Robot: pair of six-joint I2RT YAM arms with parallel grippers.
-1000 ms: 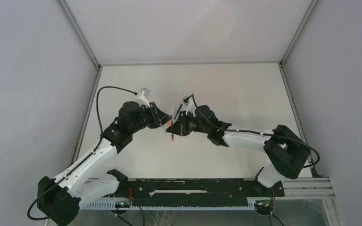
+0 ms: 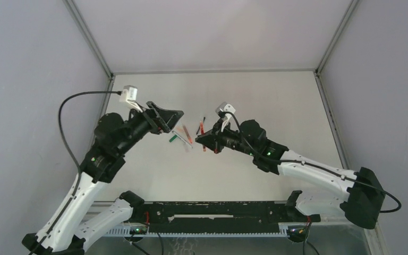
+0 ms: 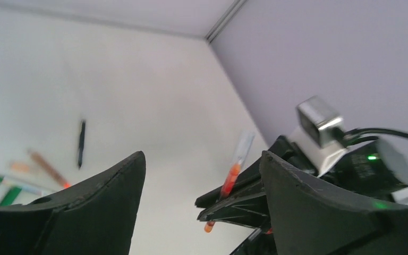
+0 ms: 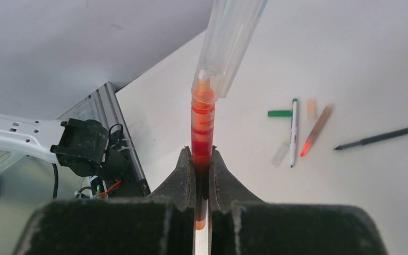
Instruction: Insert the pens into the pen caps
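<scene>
My right gripper [image 2: 204, 139] is shut on a red pen, held upright, with a clear cap on its upper end; the left wrist view shows it too [image 3: 230, 181]. My left gripper [image 2: 167, 122] is raised left of it, part open, nothing seen between its fingers. On the table lie a white pen [image 4: 294, 133], a green cap [image 4: 280, 113], an orange pen [image 4: 316, 129], a black pen [image 4: 372, 139], a clear cap [image 4: 280, 154] and a small pale orange cap [image 4: 311, 109].
The white table [image 2: 244, 186] is bare around the small central cluster of pens. Side and back walls border it, and a dark rail [image 2: 223, 212] runs along the front edge.
My left gripper has drawn back to the left, away from the held pen. My right gripper, still holding the pen, has shifted slightly right, and its arm has swung.
</scene>
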